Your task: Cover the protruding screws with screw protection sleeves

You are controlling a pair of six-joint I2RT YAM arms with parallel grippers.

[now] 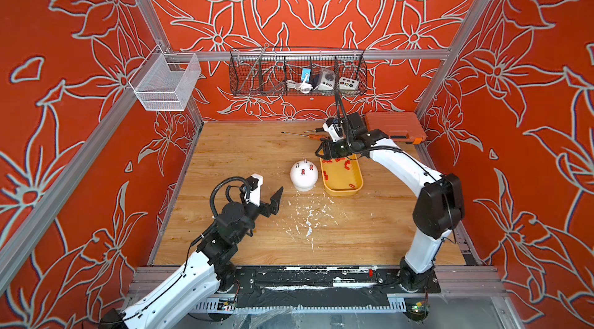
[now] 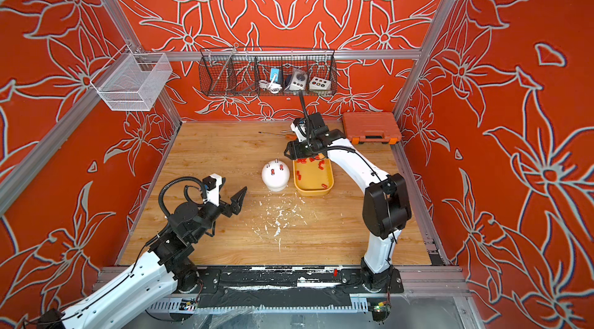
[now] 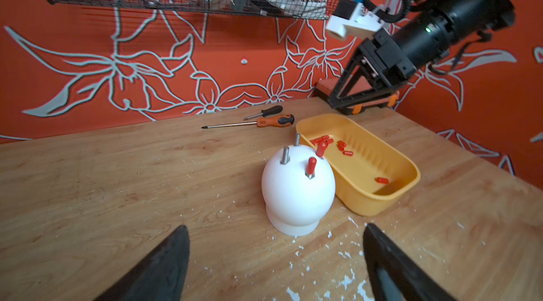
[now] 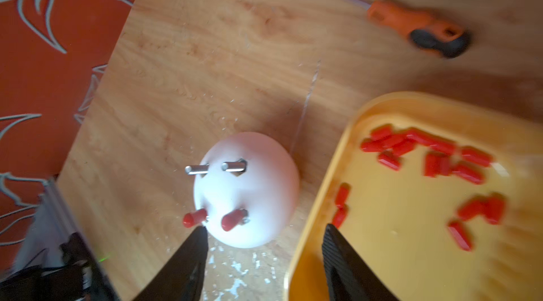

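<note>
A white dome (image 3: 298,193) stands on the table with metal screws on top; two carry red sleeves (image 4: 232,219), two bare screws (image 4: 233,166) show silver. Beside it a yellow tray (image 3: 362,199) holds several loose red sleeves (image 4: 461,234). My right gripper is raised over the tray's back left part, beside the dome, open with nothing between its fingers. My left gripper stands open and empty at the front left, short of the dome.
Two screwdrivers (image 3: 274,121) lie behind the tray. An orange case (image 1: 394,123) sits at the back right, a black wire basket (image 1: 266,75) hangs on the back wall. The left of the table is clear; white flecks lie in front of the dome.
</note>
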